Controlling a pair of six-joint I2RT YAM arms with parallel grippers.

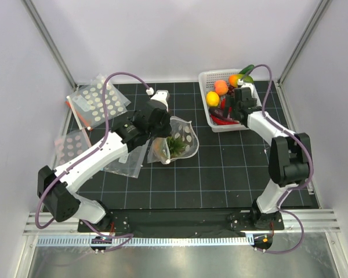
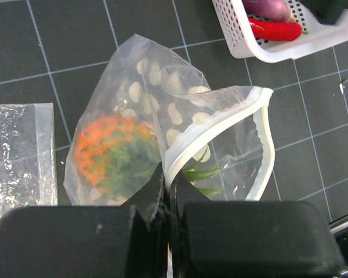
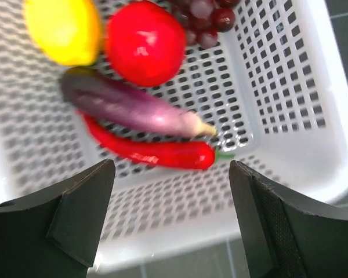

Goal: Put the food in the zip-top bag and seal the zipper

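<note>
An open zip top bag (image 2: 127, 87) with orange and green food inside lies mid-table. My left gripper is shut at the white zipper edge (image 2: 220, 124); the thin bag rim runs between its fingers. My right gripper is open over the near part of the white basket (image 3: 319, 145). Below it lie an eggplant (image 3: 127, 107) and a red chilli (image 3: 156, 153), with a red round item (image 3: 145, 43), a yellow item (image 3: 64, 29) and grapes (image 3: 206, 17) farther back.
Other clear bags (image 1: 98, 101) lie on the left of the dark grid table. The front middle and right of the table are clear.
</note>
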